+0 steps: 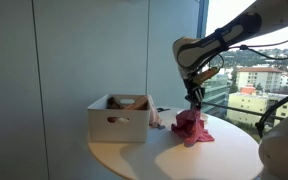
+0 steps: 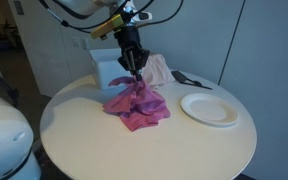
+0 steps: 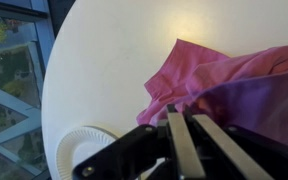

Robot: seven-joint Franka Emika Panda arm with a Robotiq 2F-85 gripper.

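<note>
A crumpled pink cloth (image 2: 138, 108) rests on the white round table, its upper part drawn up into a peak. My gripper (image 2: 137, 76) is above it, shut on that raised part. In exterior view 1 the gripper (image 1: 194, 104) points down at the cloth (image 1: 191, 128), whose lower folds still touch the table. In the wrist view the cloth (image 3: 239, 80) spreads out beyond the fingers (image 3: 183, 148), with a purplish fold close to them. Exactly how much fabric lies between the fingers is hidden.
A white box (image 1: 119, 120) with several items inside stands at the table's far side. A white plate (image 2: 210, 110) lies beside the cloth. Behind are a pale cloth (image 2: 155, 69) and a dark utensil (image 2: 190, 80). The table's front (image 2: 154, 155) is clear.
</note>
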